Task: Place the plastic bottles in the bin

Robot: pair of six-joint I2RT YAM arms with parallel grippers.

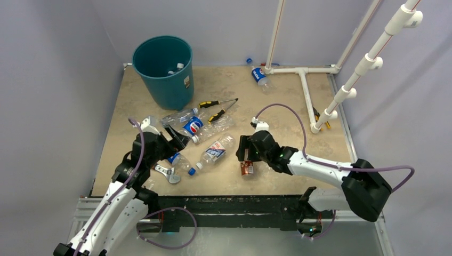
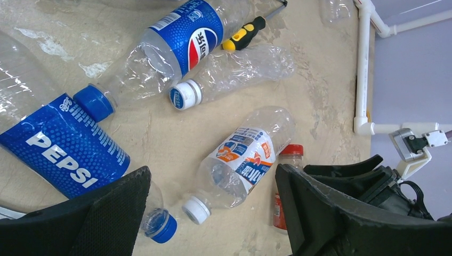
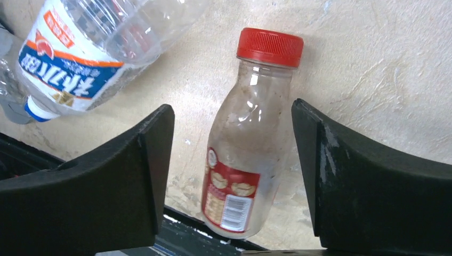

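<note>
A red-capped bottle (image 3: 245, 160) lies between the parted fingers of my right gripper, near the table's front. Beside it lies a white-labelled bottle (image 1: 216, 151). My left gripper (image 1: 177, 137) is open above the left group, which includes a Pepsi bottle (image 2: 64, 144), a second Pepsi bottle (image 1: 193, 125), a plain bottle (image 2: 240, 69) and a blue-capped one (image 2: 157, 221). Another bottle (image 1: 259, 76) lies at the back right. The teal bin (image 1: 165, 85) at the back left has bottle caps visible inside.
Two screwdrivers (image 1: 217, 114) lie among the bottles, and a wrench (image 1: 171, 176) is at the front left. White pipe framework (image 1: 306, 93) stands at the right and back. The table's middle right (image 1: 288, 128) is clear.
</note>
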